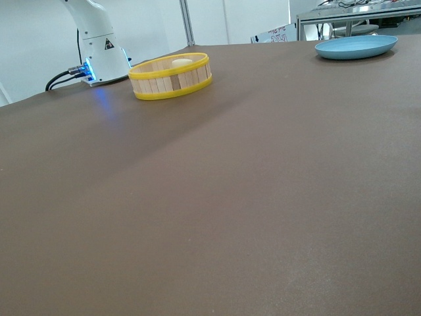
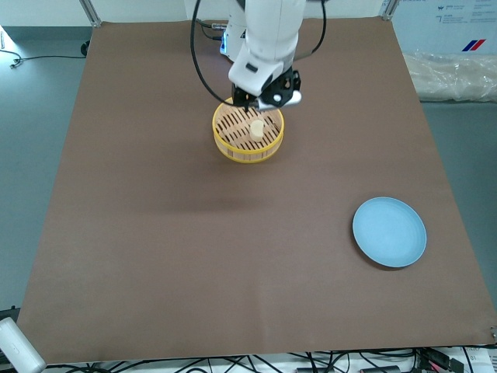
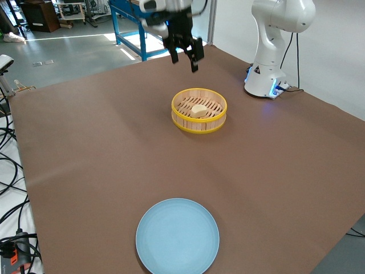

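Note:
A round basket (image 2: 233, 144) with yellow rims and slatted floor (image 3: 188, 125) stands on the brown table, holding a cream-white block (image 2: 256, 130) (image 3: 199, 111). The black gripper (image 3: 184, 59) hangs raised above the basket, just behind it in the left view; nothing shows between its fingers in the right view. In the top view the basket (image 1: 170, 85) is seen from the side and the gripper is out of frame. A light blue plate (image 2: 388, 231) lies apart from the basket, nearer the front right in the left view.
The arm's white base (image 3: 263, 80) stands at the table's back edge, with cables around it. Cables and hardware line another table edge. Most of the brown tabletop (image 2: 194, 256) is bare.

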